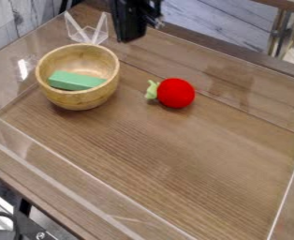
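A wooden bowl [77, 94] with a pale green block [75, 80] inside sits on the left of the wooden table. Right of it lies a red round object [176, 92] with a light green top. The dark gripper [135, 36] is at the top centre, above and behind both, partly cut off by the frame edge; its fingertips are too indistinct to tell whether it is open or shut.
The front and right of the table [187, 178] are clear. A light ledge runs along the top right edge, and a black cable lies at the bottom left corner.
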